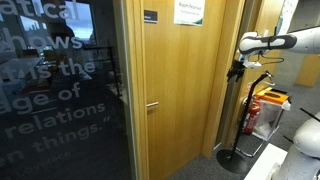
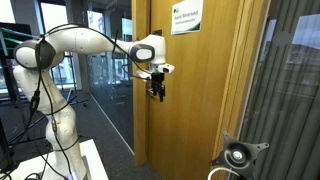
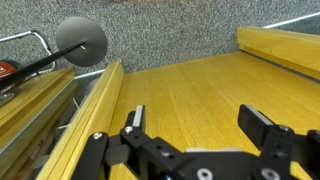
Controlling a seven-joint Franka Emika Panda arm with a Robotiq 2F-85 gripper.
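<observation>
A tall wooden door (image 1: pixel 175 85) with a metal lever handle (image 1: pixel 152 104) fills the middle of exterior view 1. My gripper (image 1: pixel 236 72) hangs high at the door's right side, fingers pointing down. Exterior view 2 has the gripper (image 2: pixel 157 88) in front of the wood, at the end of the white arm (image 2: pixel 140 50). Seen from the wrist, the gripper is open, its dark fingers wide apart over the wooden surface (image 3: pixel 180 85). Nothing shows between them. A pale patch lies low between the fingers, too unclear to name.
A black pole on a round base (image 1: pixel 234 160) stands near the arm, beside a cart with an orange-red top (image 1: pixel 270 96). A grey metal bracket (image 2: pixel 238 155) is in the foreground. Dark lettered glass (image 1: pixel 60 90) borders the door. Carpet (image 3: pixel 180 35) shows below.
</observation>
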